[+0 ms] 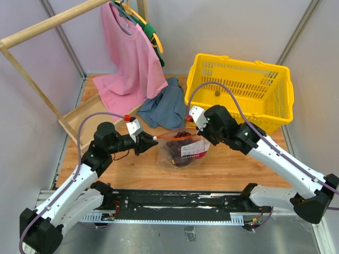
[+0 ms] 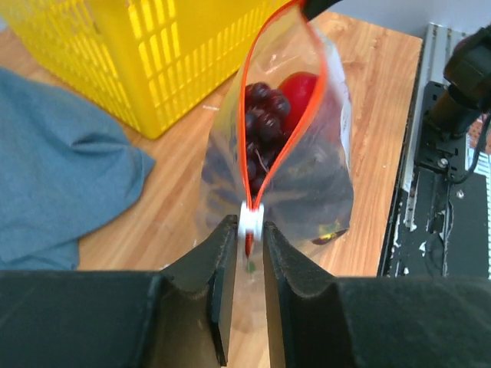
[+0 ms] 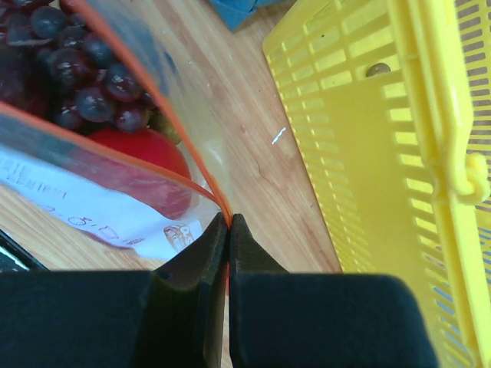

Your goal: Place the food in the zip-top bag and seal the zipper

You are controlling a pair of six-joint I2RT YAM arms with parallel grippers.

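A clear zip bag (image 1: 180,153) with an orange zipper and a white label sits mid-table, holding dark grapes (image 3: 92,100) and a red round fruit (image 3: 146,161). My left gripper is at the bag's left end, its fingers close around the white slider (image 2: 251,217) and zipper; whether they grip cannot be told. My right gripper is shut on the bag's other end, where the two orange zipper strips meet. The bag's mouth gapes between the grippers.
A yellow basket (image 1: 238,71) stands behind and right of the bag. A blue cloth (image 1: 161,106) lies behind it; a pink shirt (image 1: 127,63) hangs on a wooden rack at the back left. The table front is clear.
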